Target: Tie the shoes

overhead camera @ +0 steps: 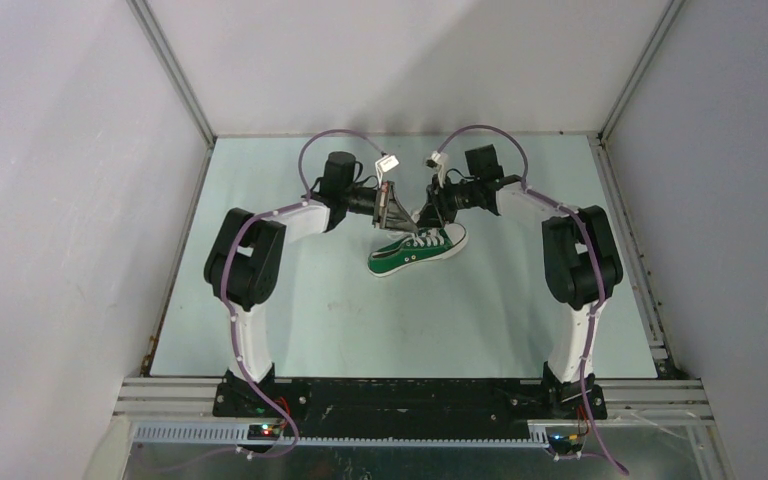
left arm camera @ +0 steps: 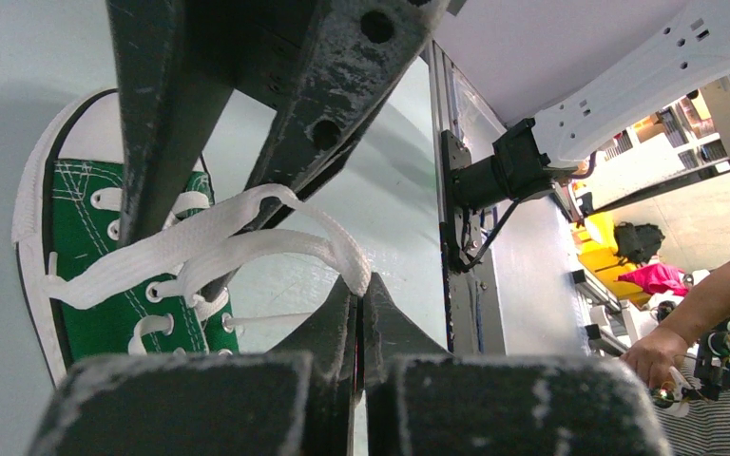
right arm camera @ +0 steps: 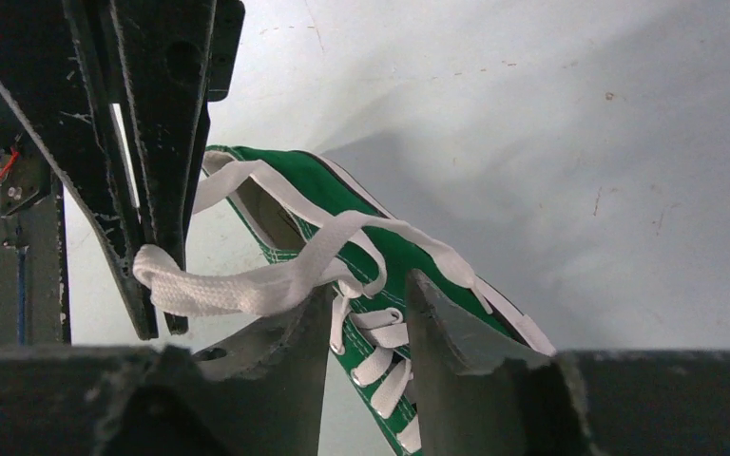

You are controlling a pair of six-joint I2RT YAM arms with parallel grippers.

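Note:
A green canvas shoe [overhead camera: 405,255] with white laces lies on the table, toe to the right. Both grippers meet above its laces. My left gripper is shut on a white lace [left arm camera: 181,242], which arches from its fingertips across my right gripper's dark fingers over the shoe. My right gripper is part open above the lacing; in the right wrist view loose lace [right arm camera: 238,290] loops around the left gripper's fingertips and runs between my right fingertips' region, though whether it is held is unclear.
The pale table [overhead camera: 290,330] is clear around the shoe. Metal rails edge it on both sides, with walls behind and beside. A person's hand shows at the right of the left wrist view, outside the table.

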